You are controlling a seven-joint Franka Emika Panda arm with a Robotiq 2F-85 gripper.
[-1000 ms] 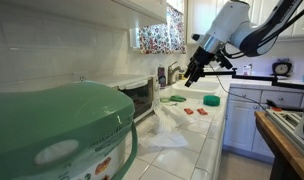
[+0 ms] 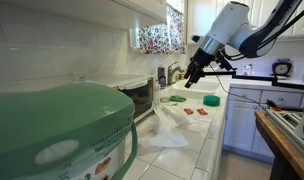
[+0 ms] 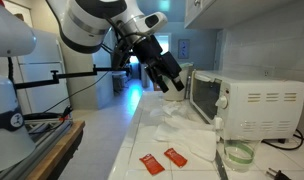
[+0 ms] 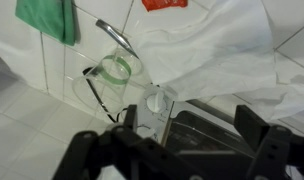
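My gripper is open above the counter, with its two fingers wide apart and nothing between them. In exterior view 1 the gripper (image 2: 195, 74) hangs high over the counter. White cloth or paper (image 4: 207, 50) lies crumpled below it in the wrist view. Beside this stands a clear glass jar (image 4: 114, 70), also seen as a greenish glass (image 3: 238, 153) in exterior view 2. Two red packets lie flat on the tiles, one red packet (image 3: 152, 164) left of the other red packet (image 3: 176, 157).
A white toaster oven (image 3: 254, 105) stands against the wall. A green cloth (image 4: 47, 15) lies at the wrist view's upper left. In exterior view 1 a large green-lidded bin (image 2: 57, 125) fills the near left, and a sink (image 2: 197, 87) lies farther back.
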